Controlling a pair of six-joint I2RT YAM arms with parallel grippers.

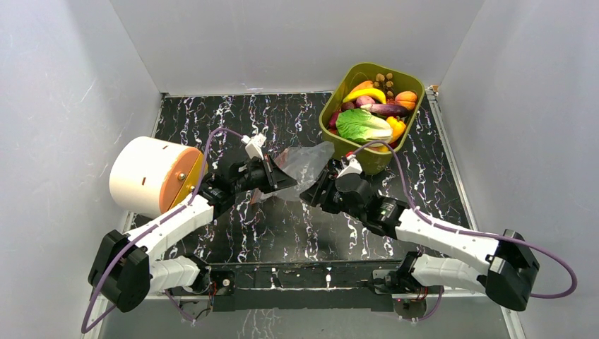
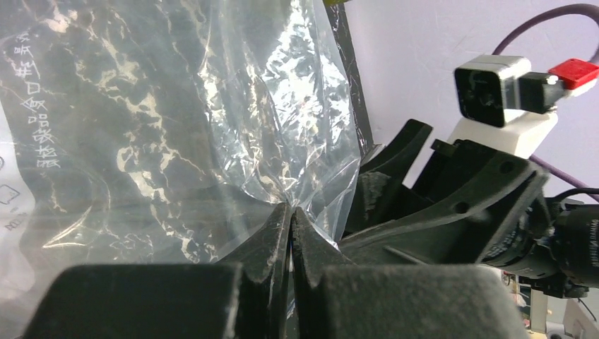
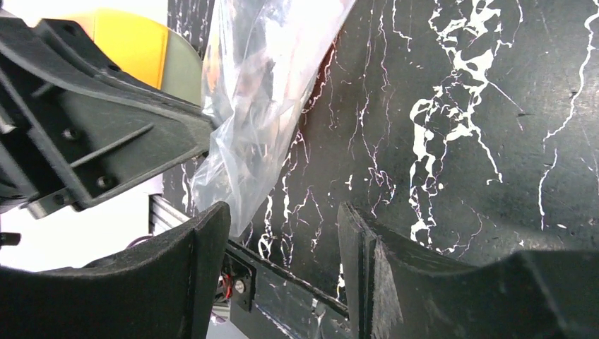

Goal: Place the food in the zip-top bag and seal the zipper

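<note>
A clear plastic bag (image 1: 309, 161) hangs off the table from my left gripper (image 1: 294, 183), its film spreading up and right toward the green bin. In the left wrist view my left gripper is shut on a gathered bit of the bag (image 2: 176, 120), which carries white print. The right gripper (image 1: 305, 198) is close by on the bag's right side. In the right wrist view its two fingers stand apart, and the bag (image 3: 261, 92) hangs ahead of the left one. No food shows inside the bag.
A green bin (image 1: 330, 145) at the back right holds vegetables and fruit, such as a lettuce (image 1: 362, 127) and an eggplant (image 1: 385, 110). At the left lies a white cylinder (image 1: 145, 173). The dark table's front middle (image 1: 282, 236) is clear.
</note>
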